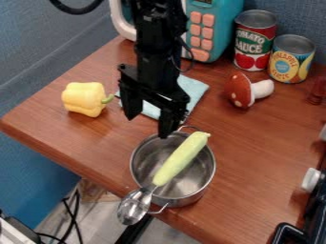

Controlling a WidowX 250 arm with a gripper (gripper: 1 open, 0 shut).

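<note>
My black gripper (149, 111) hangs above the middle of the table, just behind the steel pot (192, 179); whether its fingers are open or shut is hard to make out. The pot holds a yellow corn cob (185, 154) and a metal spoon (133, 206) that leans out over the front rim. A yellow pepper (86, 98) lies to the left of my gripper. A pale blue cloth (192, 89) is partly hidden behind it.
A red-capped mushroom (242, 90), two cans (254, 43) and a teal appliance (204, 29) stand at the back. A black appliance (300, 210) borders the right. The wooden table (57, 129) is clear at front left.
</note>
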